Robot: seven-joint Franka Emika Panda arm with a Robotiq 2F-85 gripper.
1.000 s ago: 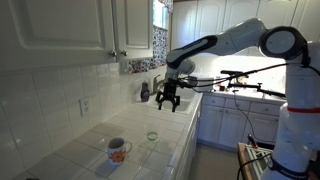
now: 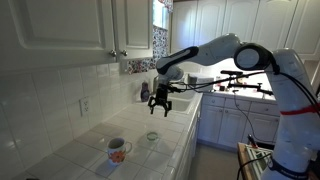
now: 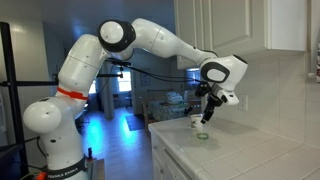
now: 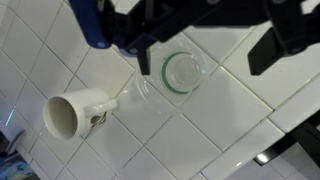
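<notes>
A small clear glass container with a green ring (image 4: 183,72) sits on the white tiled counter. It shows between the fingers of my gripper in the wrist view, below them. My gripper (image 2: 160,107) is open and above the counter, apart from the container (image 2: 152,135) in exterior view 1. Exterior view 2 has the green-ringed container (image 3: 202,137) under the gripper (image 3: 221,109), slightly to its left. A white mug (image 4: 62,118) with a printed side and its handle toward the container lies at left in the wrist view; the same mug (image 2: 117,150) stands upright nearer the camera.
The tiled wall (image 2: 60,110) with an outlet (image 2: 85,104) runs along the counter, and cabinets (image 2: 60,35) hang above it. Bare tiles (image 3: 255,140) lie around the container. The counter's front edge (image 4: 262,157) shows at lower right.
My gripper has moved a little left and toward the camera in exterior view 1. The container and the mug have not moved.
</notes>
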